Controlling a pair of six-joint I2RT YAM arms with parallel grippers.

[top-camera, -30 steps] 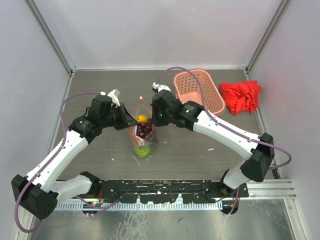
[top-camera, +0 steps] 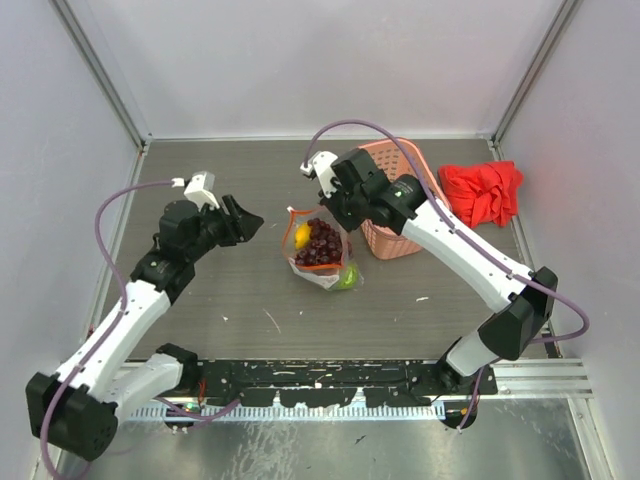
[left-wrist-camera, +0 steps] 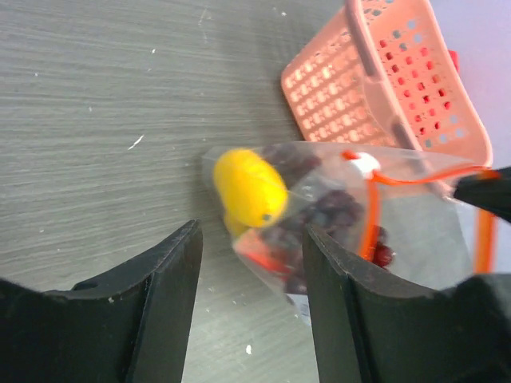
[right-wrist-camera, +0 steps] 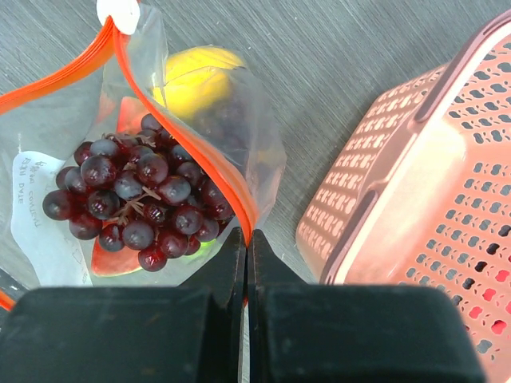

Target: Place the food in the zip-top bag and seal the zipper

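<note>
The clear zip bag (top-camera: 322,262) with orange zipper stands mid-table, holding dark grapes (right-wrist-camera: 144,191), a yellow item (left-wrist-camera: 249,187) and a green one (top-camera: 347,277); a red piece (right-wrist-camera: 121,257) shows under the grapes. My right gripper is shut on the bag's orange zipper edge. My left gripper (top-camera: 240,220) is open, left of the bag and apart from it; in the left wrist view the bag (left-wrist-camera: 283,167) lies beyond its fingertips.
A pink perforated basket (top-camera: 395,160) sits right behind the bag, close to my right gripper. A red cloth (top-camera: 480,192) lies at the back right. The table's left part is clear.
My left gripper has let go of the bag, opened and drawn back left. My right gripper has shifted, and the bag has swung round, its green end now toward the right.
</note>
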